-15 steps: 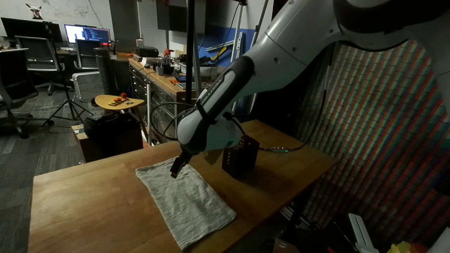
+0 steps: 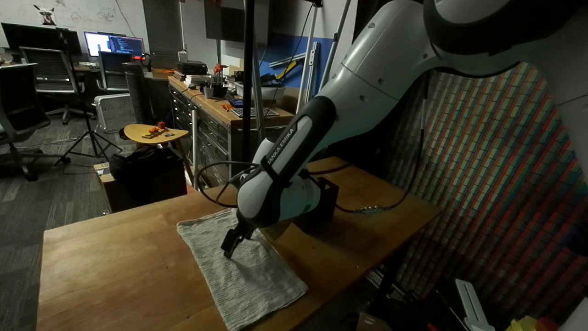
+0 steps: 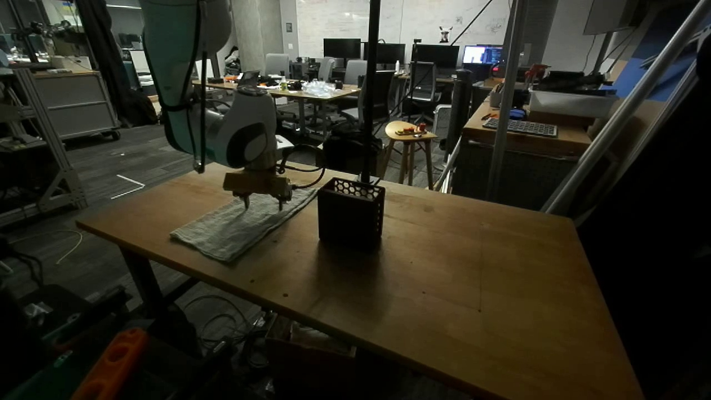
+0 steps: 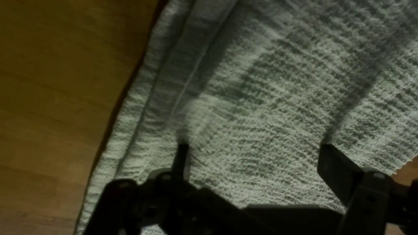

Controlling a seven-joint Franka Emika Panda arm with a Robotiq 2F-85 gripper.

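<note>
A pale grey ribbed cloth point(image 2: 251, 278) lies flat on the wooden table, its long side running diagonally. Low over the cloth, my gripper points down with its fingers wide apart and nothing but cloth surface showing between them. In the wrist view both fingertips seem to reach the cloth point(image 4: 266, 117), and faint creases or shadows lead away from them; firm contact cannot be told. From the second exterior view, the gripper point(image 3: 263, 205) stands over the cloth's far half, its two fingers separated.
A black box with a honeycomb pattern point(image 3: 350, 216) stands on the table beside the cloth. The wooden table point(image 3: 466, 286) is bare on the box's other side. A cable point(image 2: 410, 185) hangs from the arm over the table.
My gripper has come down toward the cloth, from clearly above it to its surface or just over it. The black box has not moved, though the arm now hides more of it.
</note>
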